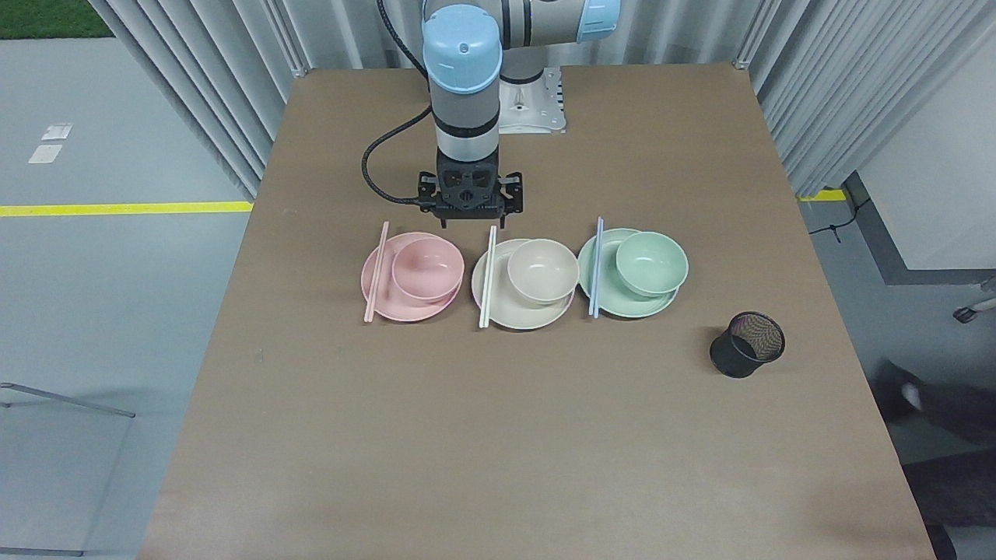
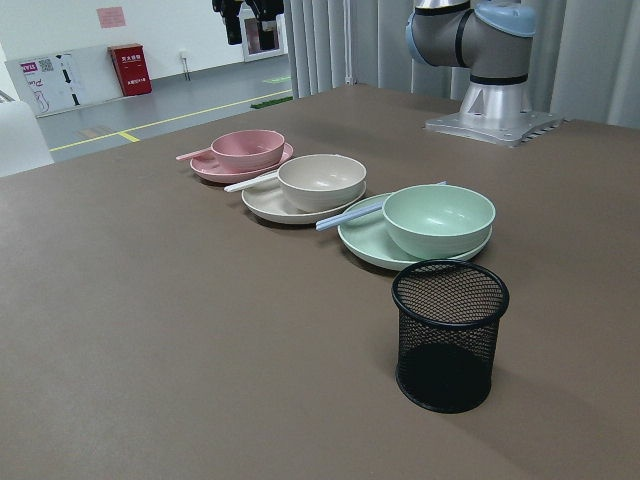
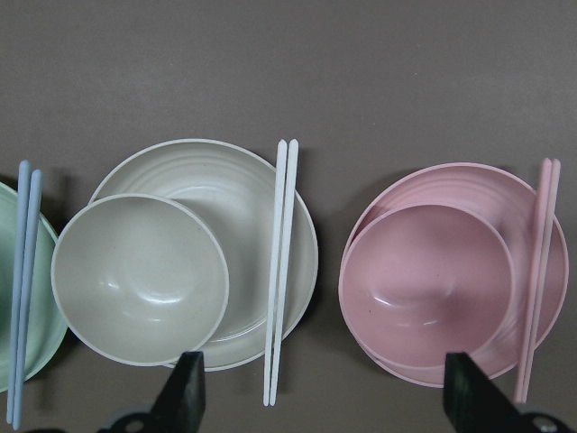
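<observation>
My gripper (image 1: 473,220) hangs above the table, behind a row of three place settings; in the wrist view its two black fingers stand wide apart, open, with nothing between them. On the pink plate (image 1: 403,309) are a pink bowl (image 1: 427,266) and pink chopsticks (image 1: 376,272). The white plate (image 1: 509,312) in the middle holds a white bowl (image 1: 542,267) and white chopsticks (image 1: 487,275). The mint plate (image 1: 621,303) on the right holds a mint bowl (image 1: 651,261) and light blue chopsticks (image 1: 595,269).
A black mesh cup (image 1: 747,344) stands empty at the right, in front of the mint setting. The front and left of the table (image 1: 420,448) are clear. The robot's base and a hanging cable are at the back.
</observation>
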